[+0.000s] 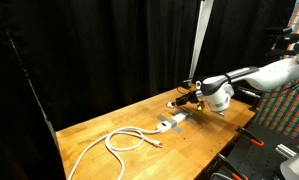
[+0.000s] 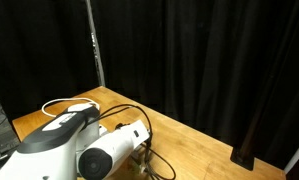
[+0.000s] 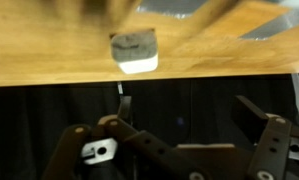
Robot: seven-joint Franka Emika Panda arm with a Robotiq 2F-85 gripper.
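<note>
My gripper is open in the wrist view, its dark fingers (image 3: pixel 251 118) wide apart and nothing between them. Ahead of them a small block (image 3: pixel 136 52), grey on top with a white face, lies close to the table's edge. In exterior view 1 a white power strip (image 1: pixel 173 122) rests on the table, held by grey tape, with the arm to its right. Behind the strip is a small pale object (image 1: pixel 172 104); whether it is that same block I cannot tell. The arm hides the gripper in exterior view 2.
A white cord (image 1: pixel 111 145) loops over the left of the wooden table (image 1: pixel 94 125). Grey tape strips (image 3: pixel 274 25) lie on the wood in the wrist view. Black curtains (image 1: pixel 99 60) stand behind. The table's right half is clear in exterior view 2.
</note>
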